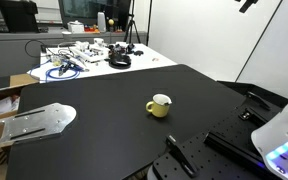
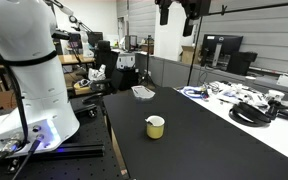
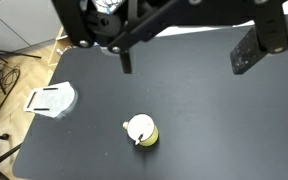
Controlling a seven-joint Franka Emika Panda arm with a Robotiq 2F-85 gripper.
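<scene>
A yellow mug (image 1: 158,108) stands upright on the dark table, its handle facing left in exterior view 1. From above, in the wrist view, the mug (image 3: 142,130) has a pale top, with a thin object lying across its rim. My gripper is open, its two dark fingers far apart and nothing between them. Exterior view 2 has the gripper (image 2: 176,24) high over the table, well above the mug (image 2: 155,127). Only a small dark part of it enters exterior view 1, at the top right.
A flat white tray-like piece (image 1: 31,124) lies near the table's left edge in exterior view 1. Cables and tools (image 1: 69,60) clutter a white surface at the back, with a black item (image 1: 118,59) close by. Bare table (image 1: 104,90) surrounds the mug.
</scene>
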